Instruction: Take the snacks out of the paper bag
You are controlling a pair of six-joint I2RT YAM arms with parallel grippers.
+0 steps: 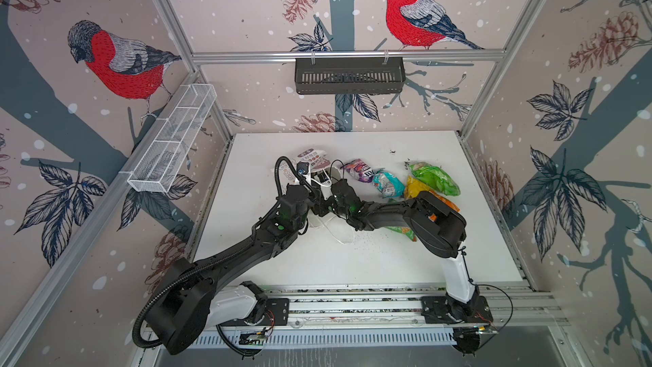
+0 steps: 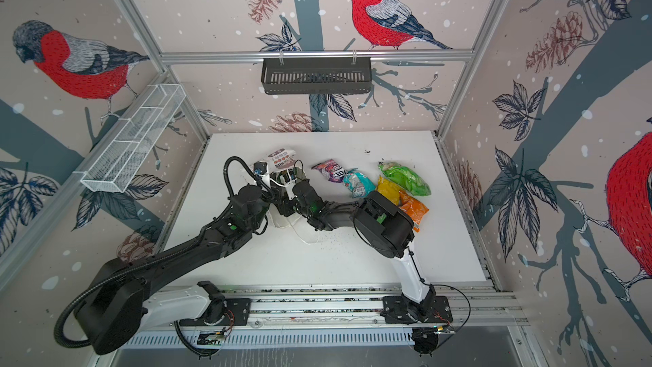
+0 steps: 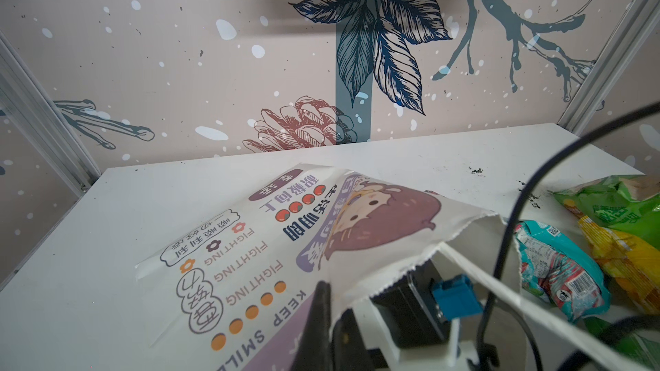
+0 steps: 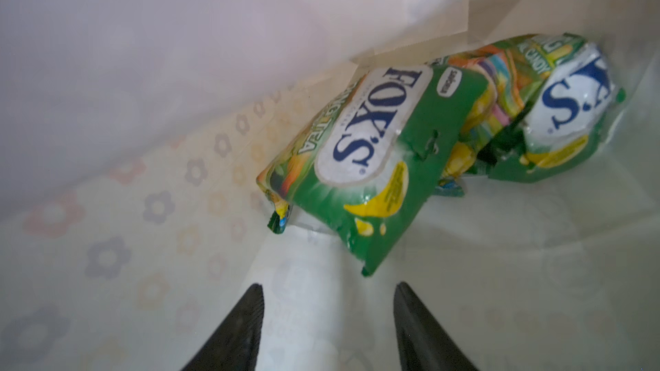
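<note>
The white printed paper bag lies on its side at the table's middle left. My left gripper is shut on its upper paper edge, holding the mouth raised. My right gripper is inside the bag, fingers apart with nothing between them, facing two green FOX'S candy packets at the far end. Snacks lie outside to the right: purple, teal, green and yellow packets, an orange one, and a green one partly hidden by the right arm.
The white table is clear along the left, back and front. A dark rack hangs on the back wall and a white wire basket on the left wall. Both arms crowd closely at the bag's mouth.
</note>
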